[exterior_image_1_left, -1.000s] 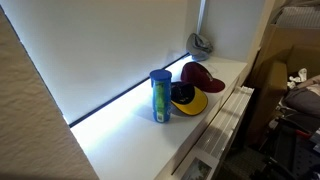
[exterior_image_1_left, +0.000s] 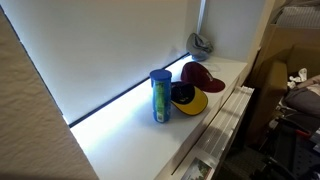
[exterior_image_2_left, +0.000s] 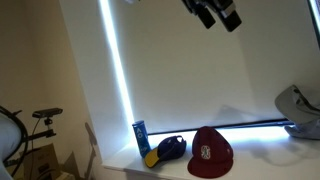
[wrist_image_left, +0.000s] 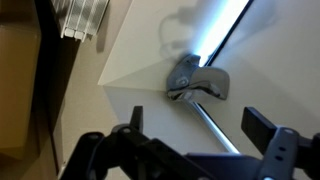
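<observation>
A grey cap (wrist_image_left: 194, 78) lies beyond my gripper in the wrist view, which stands open, its fingers wide apart with nothing between them. In exterior view 2 the gripper (exterior_image_2_left: 216, 18) hangs at the top edge, well above the shelf. On the white shelf (exterior_image_1_left: 125, 150) stand a blue-green can (exterior_image_1_left: 161, 98), a dark cap with a yellow brim (exterior_image_1_left: 190, 102), a maroon cap (exterior_image_1_left: 200, 76) and, at the far end, the grey cap (exterior_image_1_left: 199, 45).
A bright light strip (exterior_image_2_left: 118, 60) runs along the white panel behind the shelf. White slatted rails (exterior_image_1_left: 228, 122) edge the shelf's front. A cardboard box (exterior_image_2_left: 40, 160) sits at the lower left. Bare shelf lies nearer the camera than the can.
The can and caps have not moved.
</observation>
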